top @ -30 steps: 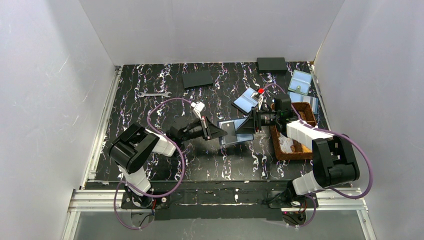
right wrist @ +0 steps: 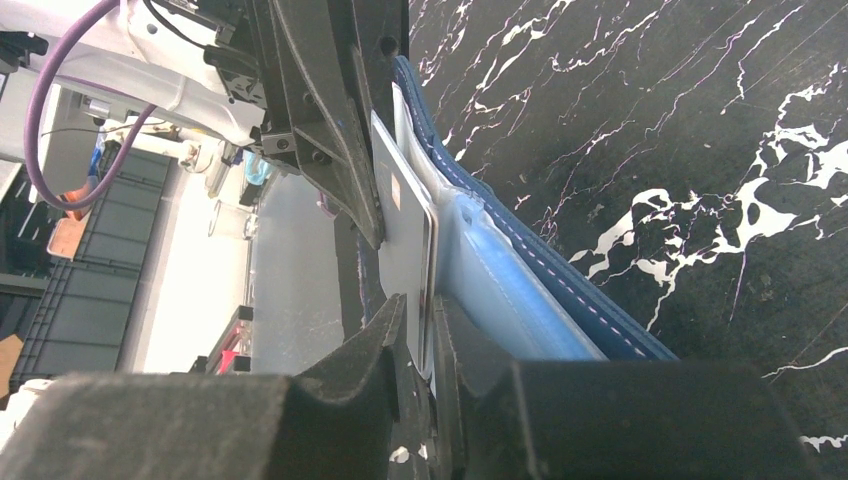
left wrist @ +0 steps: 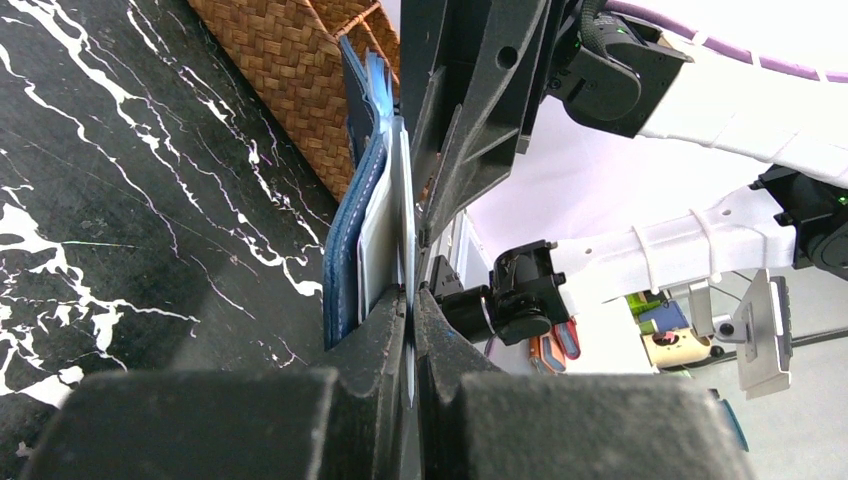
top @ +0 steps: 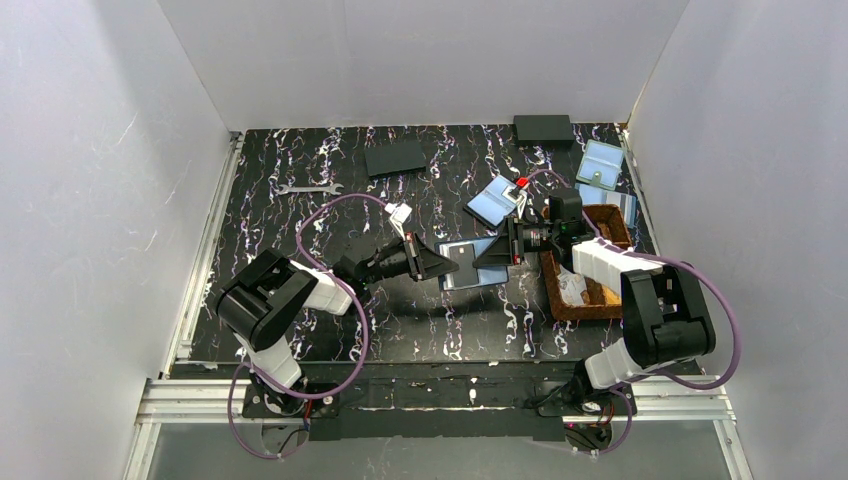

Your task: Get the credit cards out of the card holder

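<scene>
A blue card holder (top: 490,274) is held flat between the grippers above the table, a grey card (top: 459,260) at its face. In the left wrist view its blue edge (left wrist: 350,230) and pale inserts show. My left gripper is shut on the thin pale layer at that edge. In the right wrist view the card (right wrist: 405,230) stands beside the blue card holder (right wrist: 510,290); my right gripper is part open around the card's near edge, and whether it grips it is unclear. The left fingers press near the far end.
A wicker basket (top: 585,312) sits at the right. Another blue holder (top: 492,200), two black blocks (top: 395,158) and a wrench (top: 310,189) lie at the back. The table's left half is mostly clear.
The holder and both grippers have barely moved; the right arm has shifted very slightly.
</scene>
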